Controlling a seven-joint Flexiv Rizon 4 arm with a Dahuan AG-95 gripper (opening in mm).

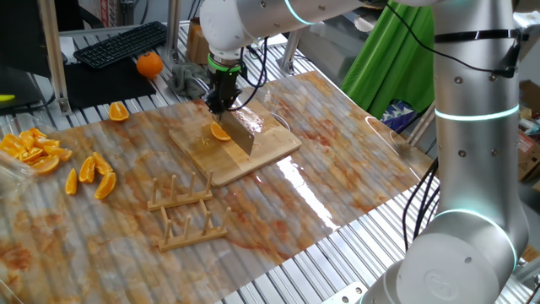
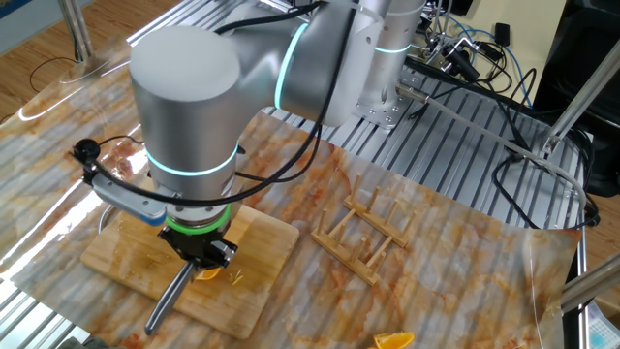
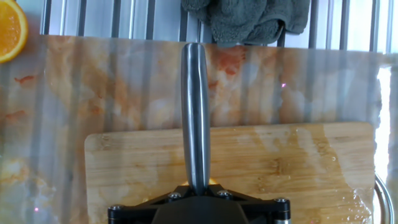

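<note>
My gripper (image 1: 221,108) is shut on a cleaver (image 1: 240,135), its broad metal blade hanging down over the wooden cutting board (image 1: 198,156). In the wrist view the cleaver's steel handle (image 3: 195,112) points away from the gripper. A cut orange piece (image 1: 219,132) lies on the board, right beside the blade in exterior view 1. Exterior view 2 shows only part of that orange piece (image 2: 207,274) under the gripper (image 2: 201,260). Whether the blade's edge touches the orange or the board, I cannot tell.
Loose orange wedges (image 1: 104,186) and a heap of pieces (image 1: 34,152) lie to the left. A wooden peg rack (image 1: 187,203) stands close to the board. Behind are a whole orange (image 1: 149,65), a keyboard (image 1: 121,44) and a grey towel (image 3: 255,20). The sheet's right part is clear.
</note>
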